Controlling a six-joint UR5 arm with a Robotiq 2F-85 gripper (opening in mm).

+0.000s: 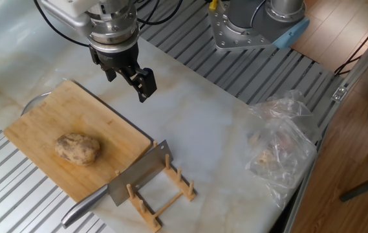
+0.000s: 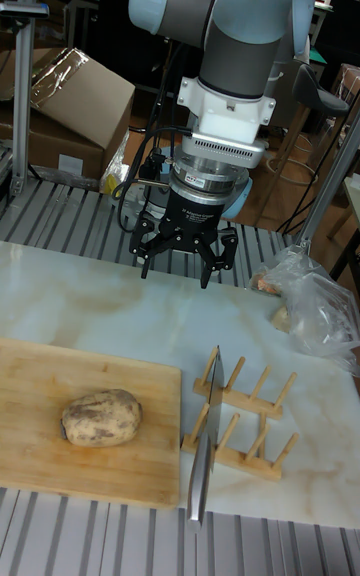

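Note:
My gripper [image 2: 177,267] is black and hangs above the far part of the marbled tabletop, its fingers spread wide with nothing between them. In exterior view 2 the same gripper [image 1: 129,87] is clear of every object. A brown potato [image 1: 77,149] lies on the wooden cutting board [image 1: 99,116]. Beside the board, a cleaver with a broad metal blade [image 1: 141,173] stands on edge in a small wooden peg rack [image 1: 167,207]. Its grey handle [image 2: 199,481] sticks out toward the near edge of the table.
A clear plastic bag [image 1: 281,152] with something pale inside lies at the table's right side. Bare marbled surface [image 1: 203,123] stretches between the board, rack and bag. Cardboard boxes [image 2: 80,107] stand behind the table.

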